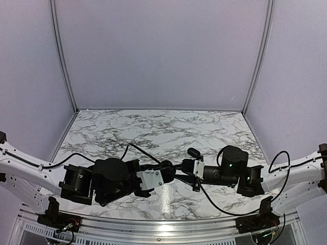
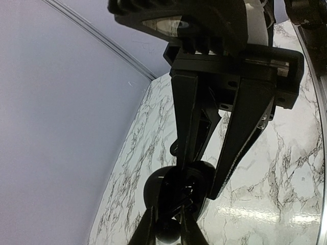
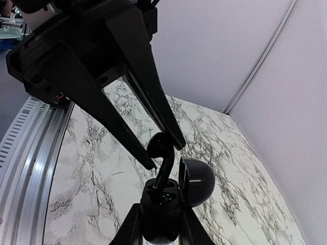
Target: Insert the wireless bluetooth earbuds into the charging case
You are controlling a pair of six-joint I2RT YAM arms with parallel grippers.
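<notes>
In the right wrist view, my right gripper is shut on the black charging case [image 3: 161,204], whose rounded lid [image 3: 196,181] stands open to the right. Just above it, the left fingers [image 3: 117,122] pinch a black earbud [image 3: 160,145] by its round head. The stem slants down to the case's open top, and its tip meets the wells; how deep it sits cannot be told. From the left wrist view, my left gripper is shut on the earbud's head [image 2: 168,232], with the open case [image 2: 196,176] beyond it.
Both grippers meet in mid-air above the front middle of the marble table [image 1: 163,130], which is otherwise bare. Cables [image 1: 225,210] loop from the arms. Pale walls enclose the back and sides.
</notes>
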